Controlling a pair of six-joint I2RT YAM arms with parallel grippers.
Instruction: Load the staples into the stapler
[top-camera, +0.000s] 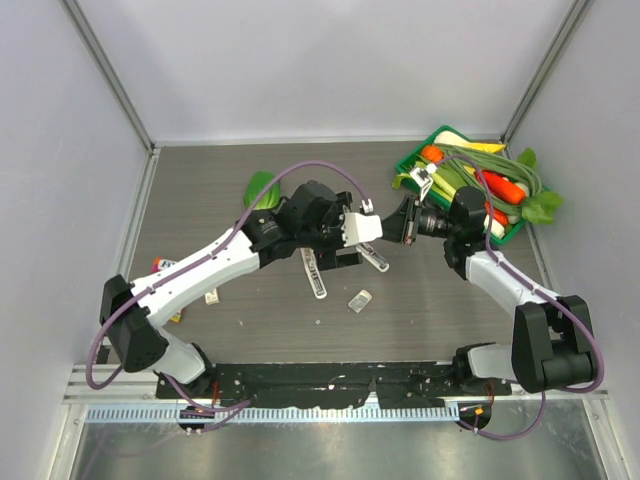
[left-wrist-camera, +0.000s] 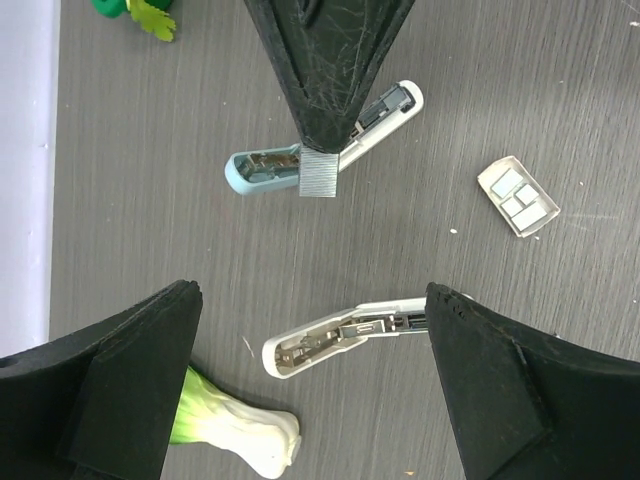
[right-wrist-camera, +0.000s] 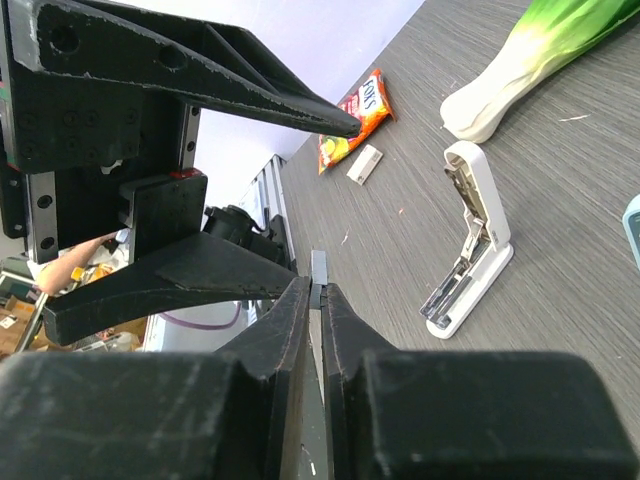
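Note:
My right gripper is shut on a small grey strip of staples (right-wrist-camera: 318, 265), which juts from its fingertips. The left wrist view shows that strip (left-wrist-camera: 318, 178) below the right fingers (left-wrist-camera: 326, 100), above an opened blue-and-white stapler (left-wrist-camera: 262, 170). My left gripper stands open, nothing between its fingers, facing the strip from the left. Below the left gripper, an opened white stapler (left-wrist-camera: 312, 345) lies on the table, partly hidden by a left finger. The right wrist view has the white stapler (right-wrist-camera: 490, 215) whole, with the blue one (right-wrist-camera: 634, 225) at the edge.
An open box of staple blocks (left-wrist-camera: 518, 197) lies on the table near the front. Another small box (right-wrist-camera: 365, 164) and a snack bag (right-wrist-camera: 372, 112) are at the left. A leek (right-wrist-camera: 510, 70) lies behind the white stapler. The green vegetable basket (top-camera: 407, 163) fills the back right.

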